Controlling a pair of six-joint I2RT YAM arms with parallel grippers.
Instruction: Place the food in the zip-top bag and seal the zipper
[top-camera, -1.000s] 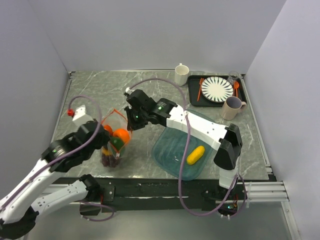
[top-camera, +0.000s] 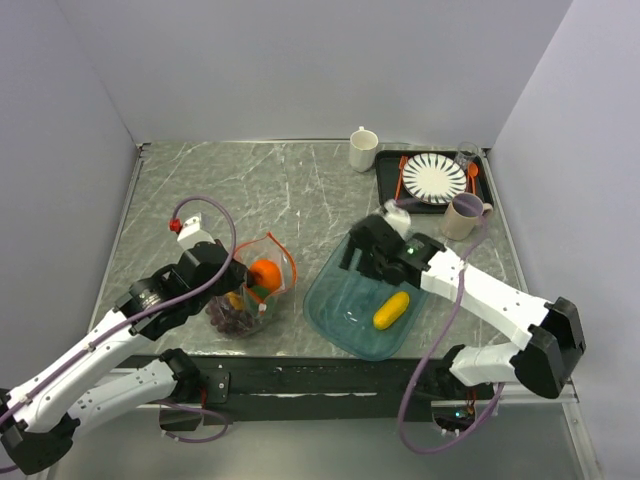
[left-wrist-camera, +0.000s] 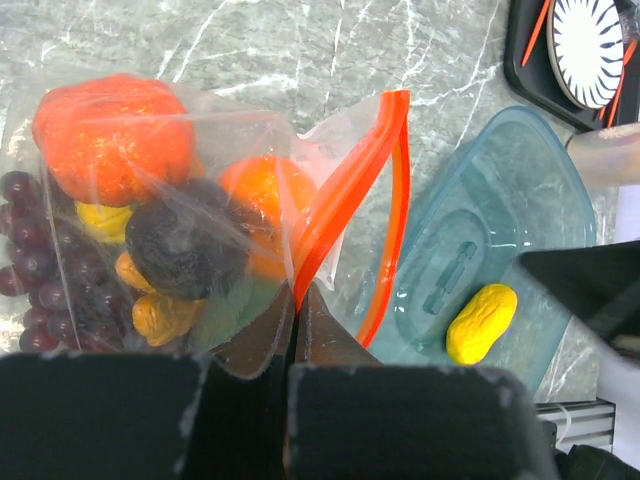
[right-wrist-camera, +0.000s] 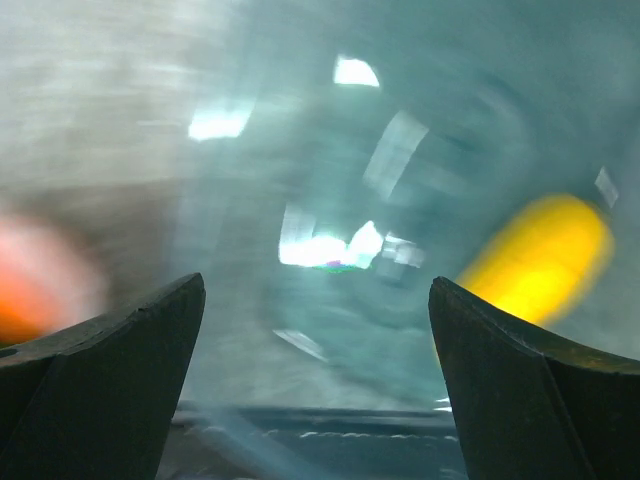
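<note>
The zip top bag (top-camera: 240, 305) holds grapes (left-wrist-camera: 40, 260), orange fruit (top-camera: 264, 275), a dark round fruit (left-wrist-camera: 185, 240) and yellow pieces. My left gripper is shut on the bag's edge by the orange zipper (left-wrist-camera: 350, 190). My right gripper is open over the blue container (top-camera: 340, 315), where a yellow oblong food (top-camera: 391, 310) lies at the right. The right wrist view is blurred.
A black tray (top-camera: 430, 207) with a plate (top-camera: 434, 178) and cutlery stands at the back right, with a white mug (top-camera: 363, 150) and a tan mug (top-camera: 465, 217) beside it. The back left is clear.
My right gripper has moved from the bag rightward over the container. My left gripper and the bag have shifted right.
</note>
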